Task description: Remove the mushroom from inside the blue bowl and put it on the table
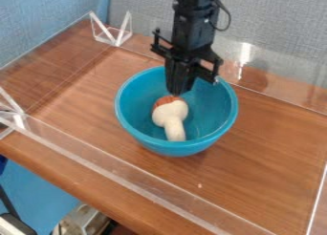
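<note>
A toy mushroom [171, 117] with a pale stem and a red-orange top lies in the blue bowl [220, 130], its stem toward the bowl's near side. My black gripper [181, 89] points down over the far part of the bowl, its fingertips lower than the far rim in the picture. The fingertips meet the top of the mushroom's cap in the picture. How far apart the fingers stand is too dark and small to make out. The mushroom rests on the bowl's floor, apart from the gripper.
Brown wooden table [76, 96] surrounds the bowl, bare to the left and right. A clear edge strip runs along the front. Clear plastic brackets [111, 31] sit at the back left and left edge. A grey wall closes the back.
</note>
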